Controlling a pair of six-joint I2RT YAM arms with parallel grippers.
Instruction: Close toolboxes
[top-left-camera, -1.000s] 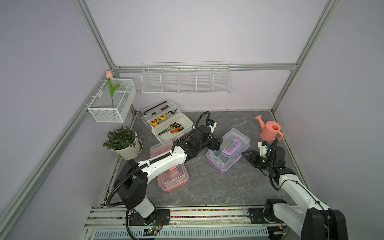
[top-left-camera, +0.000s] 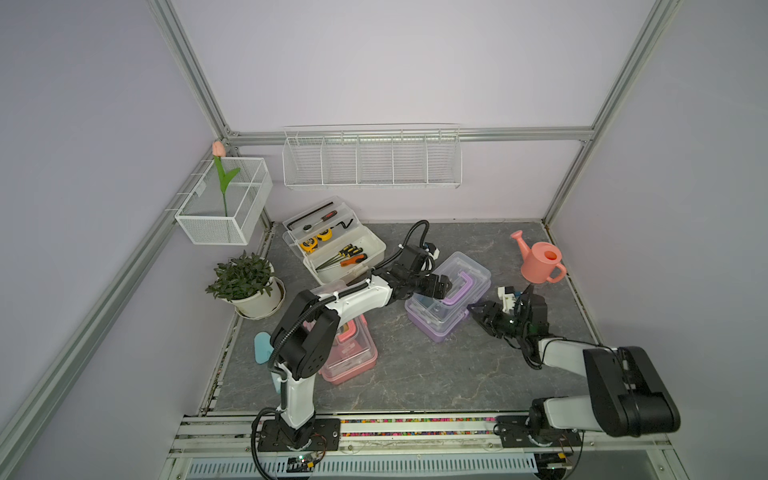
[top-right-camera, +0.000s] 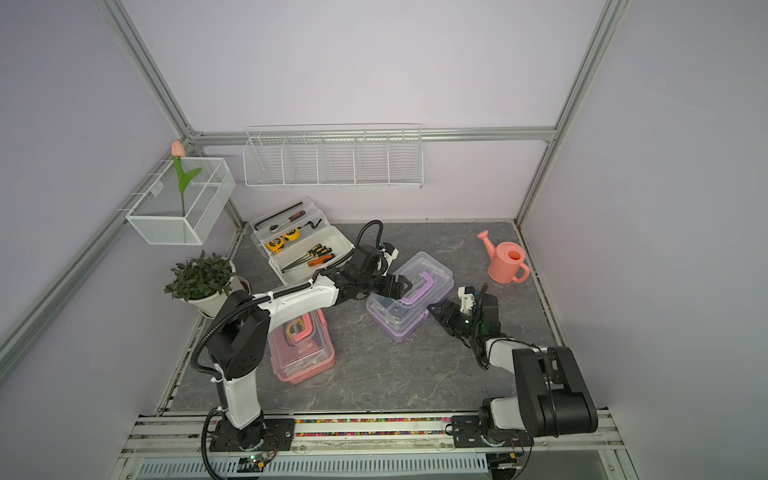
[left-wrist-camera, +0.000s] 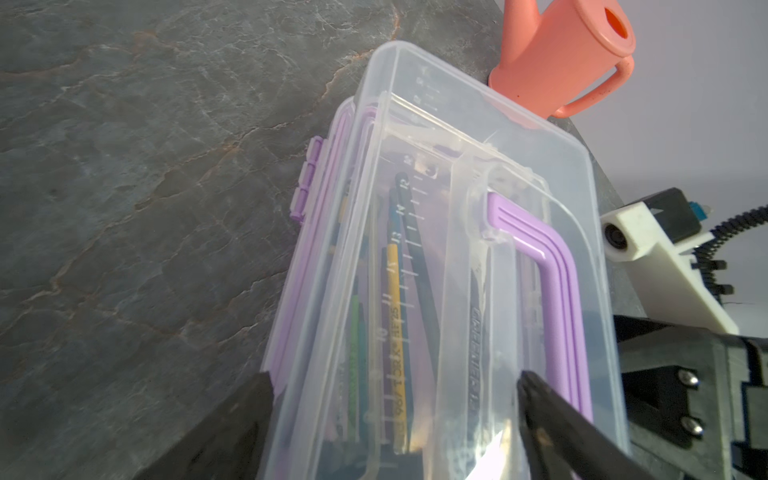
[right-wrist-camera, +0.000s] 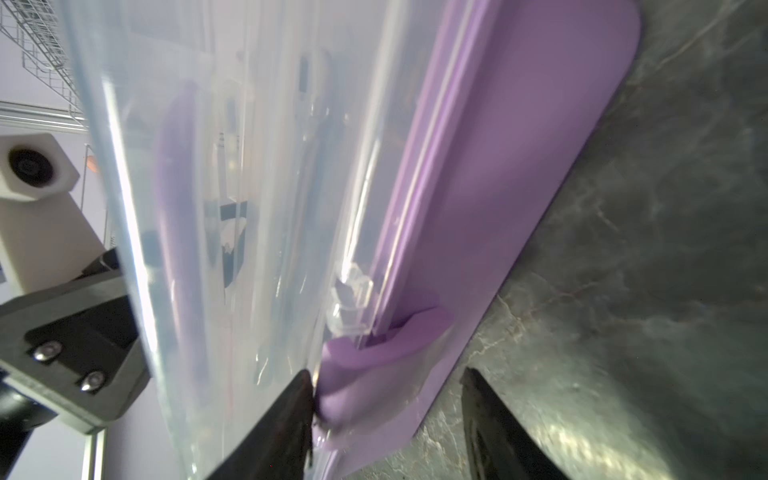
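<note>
The purple toolbox (top-left-camera: 438, 326) stands right of the table's middle, its clear lid (left-wrist-camera: 416, 72) lying down over the base. Its purple latch (right-wrist-camera: 384, 376) sticks out on the side facing my right gripper, whose parted fingers stand around or just behind it. Over the lid hangs my open left gripper, near the purple handle (left-wrist-camera: 552, 280). The pink toolbox (top-left-camera: 349, 361) has its lid down, partly hidden by my left arm. At the back left, the white toolbox (top-left-camera: 364, 246) lies open with tools in both halves.
A pink watering can (top-left-camera: 542, 262) stands at the right rear. At the left are a potted plant (top-left-camera: 254, 288) and a wire basket (top-left-camera: 232, 232) on the wall. The front middle of the table is bare.
My left gripper moved right over the lid. The right gripper moved left against the purple toolbox, and the box has shifted a little left and back.
</note>
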